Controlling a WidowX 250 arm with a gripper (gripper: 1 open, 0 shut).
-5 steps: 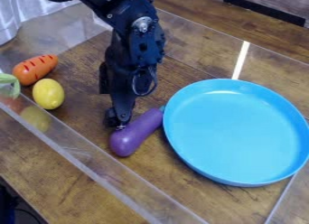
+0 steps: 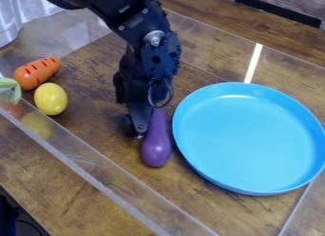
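My dark gripper (image 2: 143, 121) reaches down at the middle, its lower tips at the upper end of a purple eggplant (image 2: 156, 145) on the wooden table; whether they touch or grip it is unclear. The eggplant lies nearly upright in the picture, just left of a large blue plate (image 2: 245, 137).
A yellow lemon (image 2: 51, 99) and an orange carrot (image 2: 36, 72) lie at the left, with a pale green object (image 2: 7, 90) at the edge. A clear barrier (image 2: 89, 168) runs along the lower left. Bare wood (image 2: 229, 49) shows at the back right.
The eggplant has turned from slanted to more upright, its lower end shifting right. My gripper has moved slightly right.
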